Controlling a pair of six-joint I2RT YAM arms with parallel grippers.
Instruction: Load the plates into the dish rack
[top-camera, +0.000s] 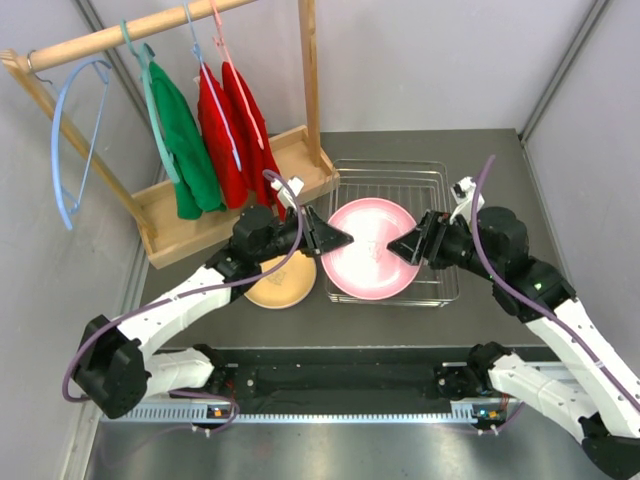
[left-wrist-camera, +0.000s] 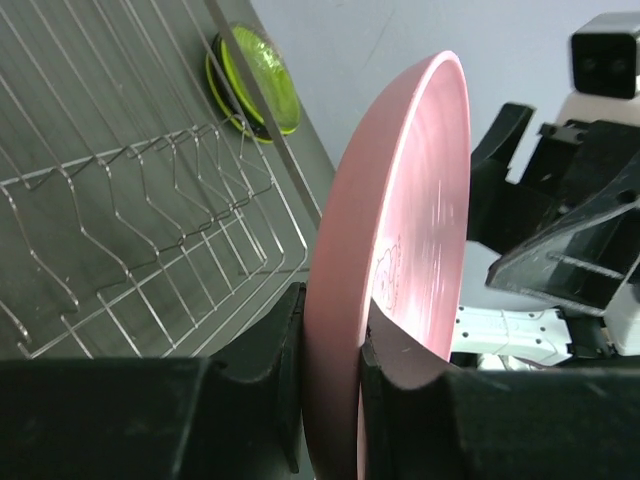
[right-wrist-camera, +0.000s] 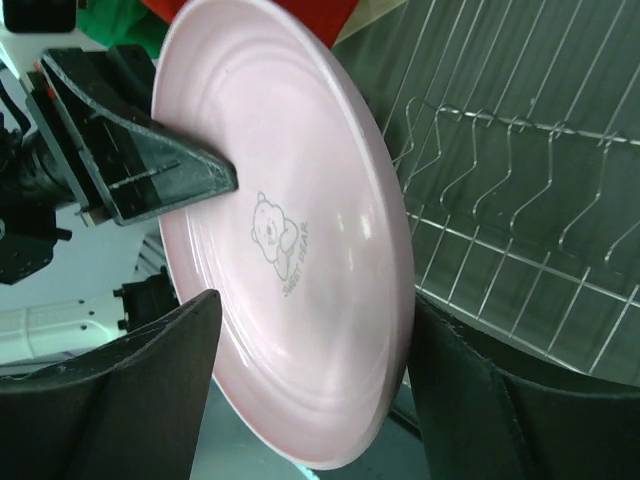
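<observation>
The pink plate (top-camera: 372, 265) with a bear drawing is held up over the wire dish rack (top-camera: 395, 180). My left gripper is shut on one edge of it, the rim pinched between black fingers. At the opposite edge, my right gripper stands open, its fingers spread on both sides of the rim. A yellow-orange plate (top-camera: 283, 290) lies on the table left of the rack, partly covered by the left arm. In the left wrist view a green plate (left-wrist-camera: 265, 80) lies beyond the rack with a darker dish against it.
A wooden clothes stand (top-camera: 165, 225) with red (top-camera: 222, 130) and green garments (top-camera: 183, 140) rises at the back left, close to the left gripper. The rack's rear slots look empty. Bare table (top-camera: 490, 310) shows at front right.
</observation>
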